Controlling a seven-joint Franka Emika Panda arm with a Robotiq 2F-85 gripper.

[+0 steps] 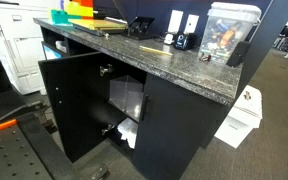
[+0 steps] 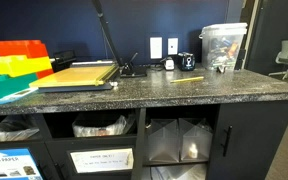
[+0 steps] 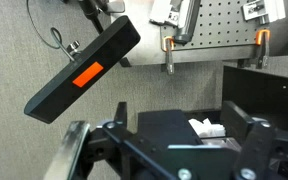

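In the wrist view my gripper stands open, its dark fingers spread wide at the lower left and right, with nothing seen held between them. A black cabinet under the counter has its door swung open. On its inner shelf sits a clear bin, with a crumpled white item lower down. A white item also shows in the dark space beneath the gripper. Neither exterior view clearly shows the gripper.
The speckled counter carries a pencil-like yellow stick, a tub of mixed items, colored blocks and a paper cutter. A perforated platform with orange-handled clamps lies beside the arm. Carpet at right has a white bin standing on it.
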